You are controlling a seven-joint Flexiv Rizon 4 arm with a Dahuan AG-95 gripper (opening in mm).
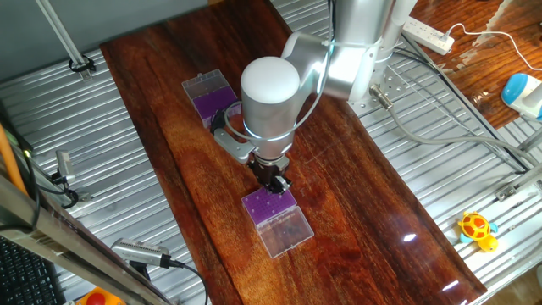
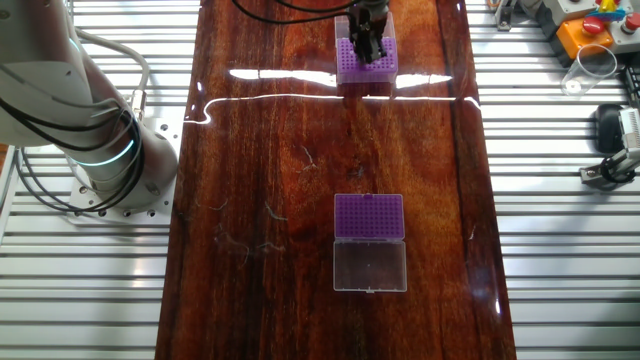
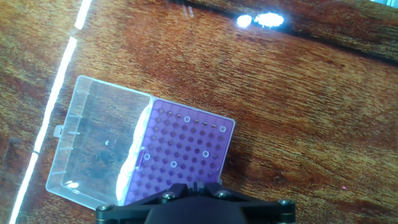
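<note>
Two hinged clear boxes with purple perforated racks lie open on the wooden table. My gripper [image 1: 279, 186] is over the edge of the nearer purple rack [image 1: 267, 206]. In the wrist view this rack [image 3: 180, 146] has several pale rings in its grid of holes, and its clear lid [image 3: 102, 143] lies open to the left. The fingertips of the gripper come together at the rack's lower edge; the fingers look shut, with nothing clearly visible between them. Exterior view 2 shows the other purple rack [image 2: 369, 216], with no pale rings visible, joined to its open lid [image 2: 370, 267].
Bare wood surrounds both boxes on the table [image 2: 270, 280]. Off the table are a toy turtle [image 1: 478, 229], a clear cup [image 2: 590, 70] and a camera [image 1: 140, 252]. The arm partly covers the farther box in exterior view 1.
</note>
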